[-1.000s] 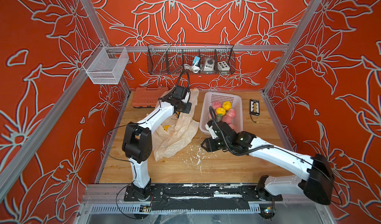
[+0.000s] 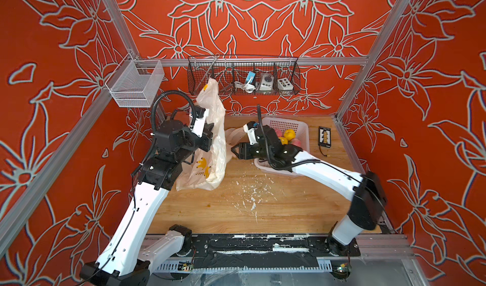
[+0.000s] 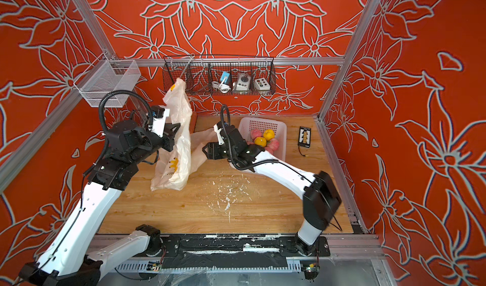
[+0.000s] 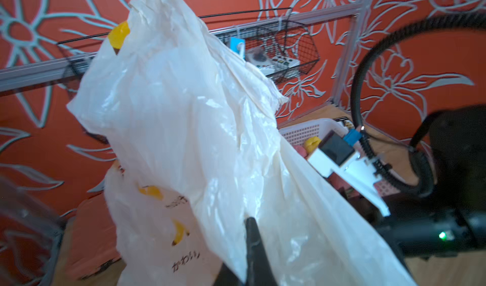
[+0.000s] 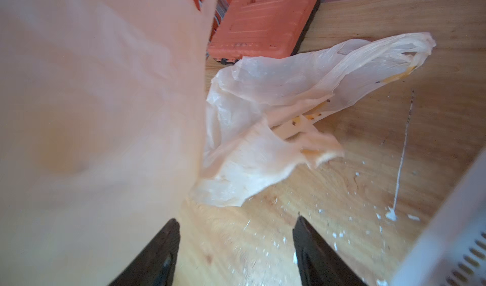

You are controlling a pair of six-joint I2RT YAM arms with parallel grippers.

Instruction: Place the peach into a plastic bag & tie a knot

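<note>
A thin whitish plastic bag (image 2: 218, 119) with yellow print hangs raised above the table at centre left. My left gripper is shut on a fold of its film. In the right wrist view, crumpled film (image 5: 263, 149) lies on the table and blurred film (image 5: 96, 134) fills the left side; whether they are joined I cannot tell. My right gripper stands open, its finger (image 5: 162, 250) apart from the other with only table seen between. Pink peaches (image 3: 273, 144) lie in the pale basket (image 3: 281, 129), partly behind the right arm.
Yellow fruits (image 2: 289, 134) share the basket. A red case (image 5: 263, 25) sits at the back left. A phone-like black device (image 2: 324, 136) lies far right. Above the back edge hangs a wire rack (image 2: 227, 65). The front of the table is clear apart from white flecks.
Over the last second my left arm has swung left and up, lifting the bag off the table. The right arm has moved in toward the bag.
</note>
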